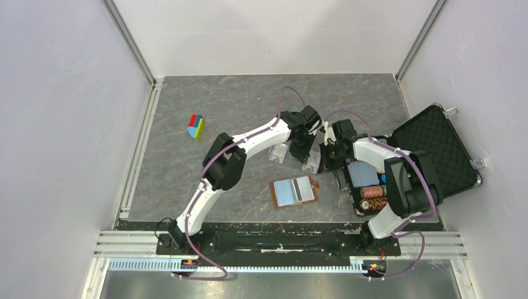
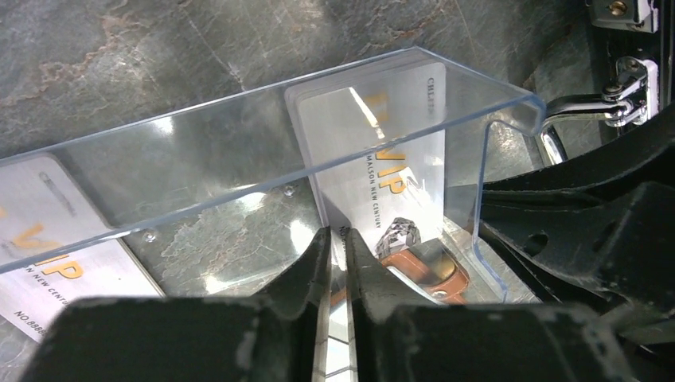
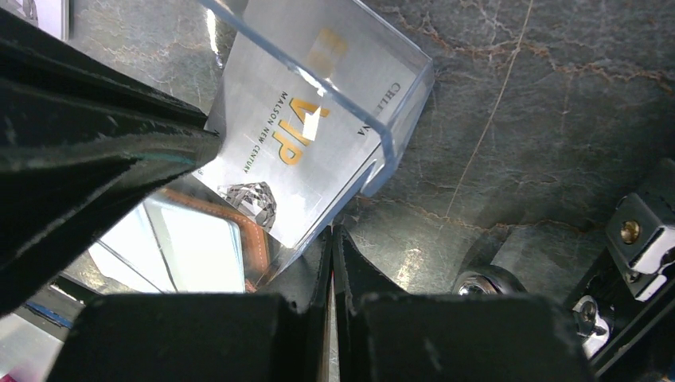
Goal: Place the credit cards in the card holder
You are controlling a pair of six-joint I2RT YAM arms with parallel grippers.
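Observation:
A clear acrylic stand [image 2: 239, 187] holds two stacks of white VIP cards; the right-hand card stack [image 2: 374, 151] shows in both wrist views. Around that stack's near edge is my left gripper, its fingertips a narrow gap apart, with no card clearly held between them. My right gripper is shut, nothing visible between its fingers, its tips close to the stand's outer side wall. In the top view the card holder [image 1: 294, 191], brown with pale blue and white pages, lies open in front of the stand. The arms partly hide the stand there.
An open black case [image 1: 439, 159] with spools and cloth inside stands to the right, its latch side close to my right gripper. Colored blocks [image 1: 195, 126] sit at the far left. The table's left half is mostly clear.

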